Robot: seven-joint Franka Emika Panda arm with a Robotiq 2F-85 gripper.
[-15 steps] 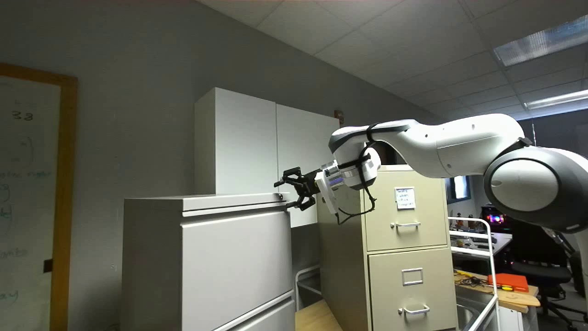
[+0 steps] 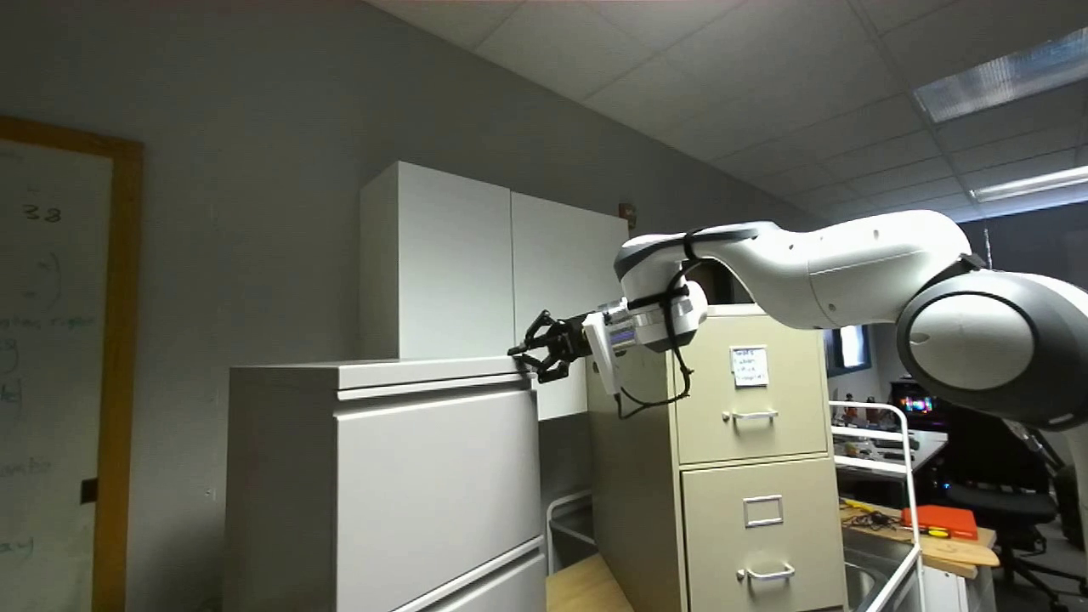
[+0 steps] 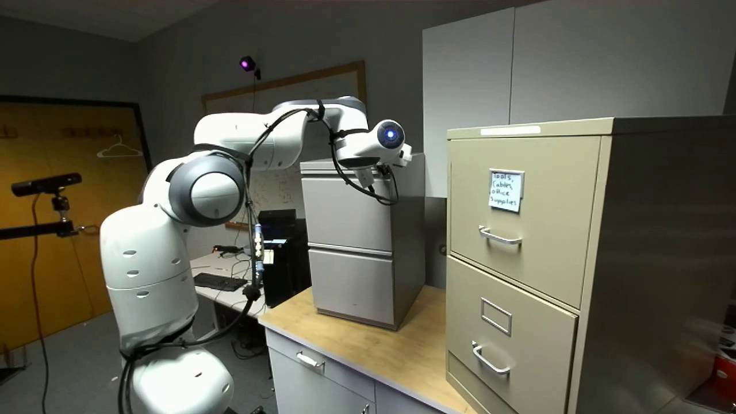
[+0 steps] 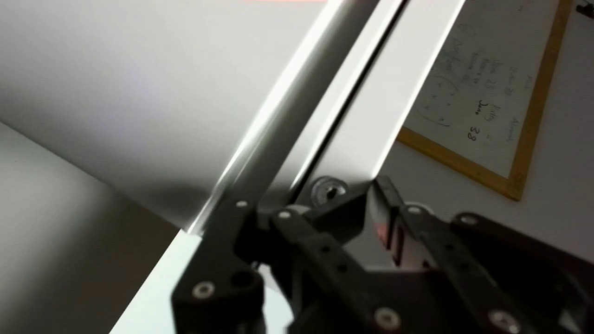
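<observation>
My gripper (image 2: 524, 365) is at the upper front corner of the grey filing cabinet (image 2: 439, 469), its fingers partly apart. One finger (image 2: 518, 350) lies at the top edge, the other lower, by the front. In the wrist view, a round lock (image 4: 329, 191) on the cabinet's top strip (image 4: 364, 122) sits just ahead of the black fingers (image 4: 409, 222). Only a narrow gap shows between the fingertips there, and nothing held can be made out. The upper drawer (image 3: 348, 214) appears shut. From exterior view 2 the arm's wrist hides the fingers.
A beige filing cabinet (image 2: 755, 388) stands close beside the arm's wrist. White wall cupboards (image 2: 456, 260) hang behind the gripper. The grey cabinet rests on a wooden counter (image 3: 421, 314); open air lies above its top.
My fingers have drawn closer together, and the gripper has shifted slightly toward the cabinet's corner. The lock, visible earlier in exterior view 1, is now covered by the gripper.
</observation>
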